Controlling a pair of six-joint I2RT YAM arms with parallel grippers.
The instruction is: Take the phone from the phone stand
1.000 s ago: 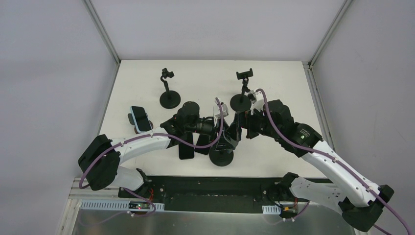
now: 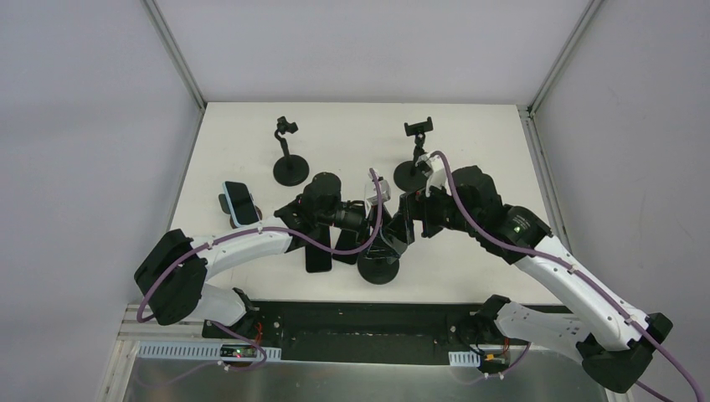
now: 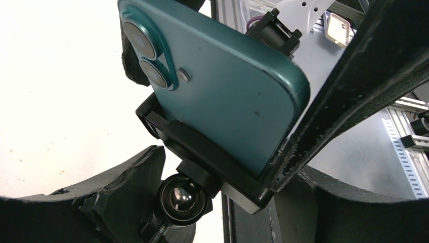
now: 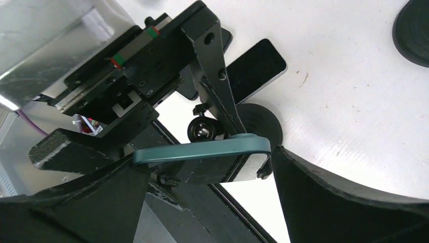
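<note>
A teal phone [image 3: 227, 86], its camera lenses at the upper left, sits tilted in the black clamp [image 3: 212, 157] of a phone stand [image 2: 378, 270]. My left gripper has its fingers spread around the clamp; whether both press on it is unclear. My right gripper reaches across from the other side. In the right wrist view, the phone's teal edge [image 4: 207, 149] spans between its two fingers, one at each end. Both ends look close to or against those fingers, but firm contact cannot be judged. From above, the grippers hide most of the phone.
Two dark phones [image 2: 318, 255] lie flat just left of the stand's base. Empty stands [image 2: 290, 170] occupy the back of the table [image 2: 352, 126]. Another stand at the left holds a phone [image 2: 240, 203]. Table space at the right is free.
The right arm has shifted slightly, by only a few pixels, around the phone. My left arm and the stand look nearly still.
</note>
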